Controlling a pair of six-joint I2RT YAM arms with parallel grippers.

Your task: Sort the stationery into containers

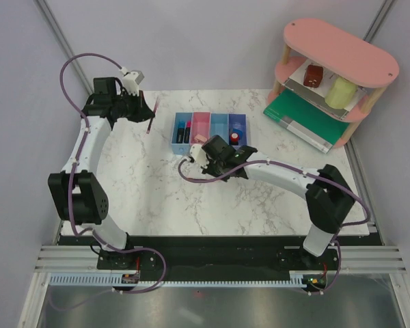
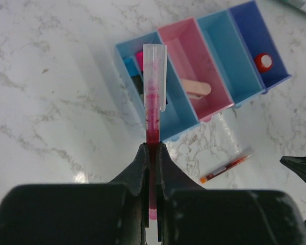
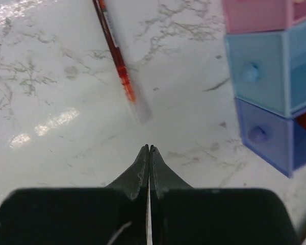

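A pink pen (image 2: 152, 102) with a clear cap stands upright in the left wrist view, and my left gripper is shut on it, left of the sorting box. The orange-red pen (image 3: 113, 48) lies on the table in front of the box. My right gripper is shut with nothing between its fingers, and the pen's clear cap end lies beyond its tips. In the top view, that same orange-red pen (image 1: 200, 180) is hidden below the right gripper and its cable. The sorting box (image 1: 210, 146) has blue, pink, light-blue and dark-blue compartments.
Dark markers (image 1: 184, 132) lie in the left blue compartment, a pinkish eraser (image 2: 195, 87) in the pink one, a red-topped item (image 2: 263, 62) in the dark-blue one. A pink shelf (image 1: 342, 51) with a green base stands far right. The front table is otherwise clear.
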